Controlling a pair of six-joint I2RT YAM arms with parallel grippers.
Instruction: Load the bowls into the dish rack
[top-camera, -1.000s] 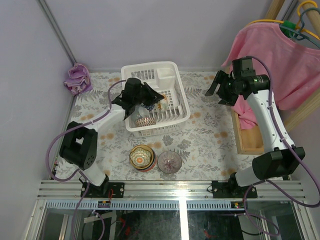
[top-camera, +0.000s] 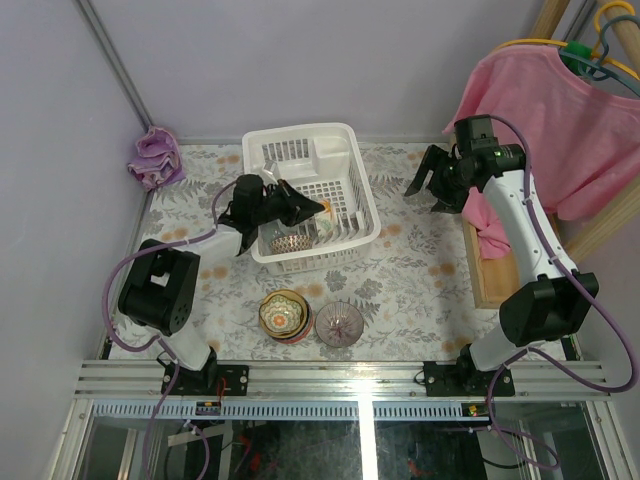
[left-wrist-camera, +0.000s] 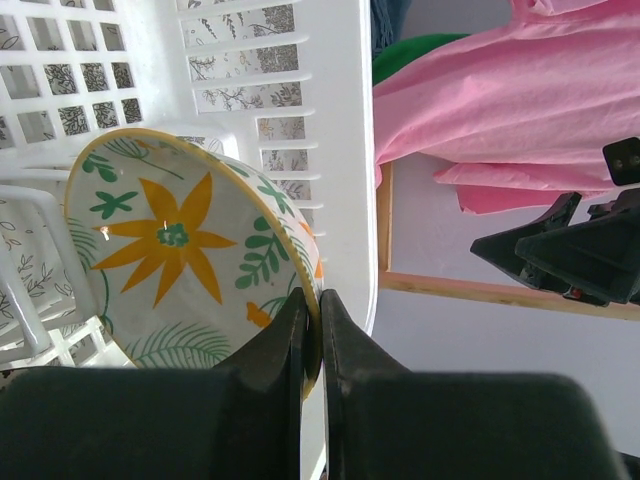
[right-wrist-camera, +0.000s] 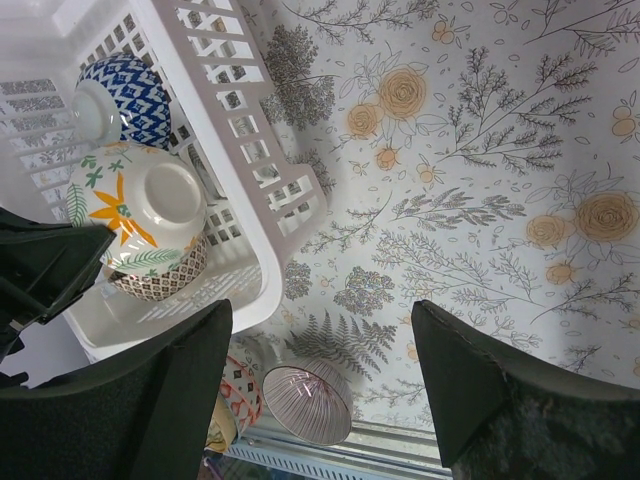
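Note:
My left gripper (top-camera: 310, 208) is over the white dish rack (top-camera: 352, 160), shut on the rim of a bowl with an orange flower (left-wrist-camera: 170, 235), which rests tilted among the tines. A blue patterned bowl (right-wrist-camera: 135, 98) and a brown checked bowl (top-camera: 290, 243) also sit in the rack. In front of it on the table are stacked bowls (top-camera: 283, 314) and a ridged glass bowl (top-camera: 339, 322). My right gripper (top-camera: 425, 183) hangs right of the rack, open with nothing between its fingers.
A pink shirt (top-camera: 555, 130) hangs over a wooden frame (top-camera: 495, 280) at the right. A purple cloth (top-camera: 155, 157) lies at the back left. The table between rack and wooden frame is clear.
My left gripper has moved a little forward and left over the rack with the flowered bowl. The right arm has drawn slightly to the left.

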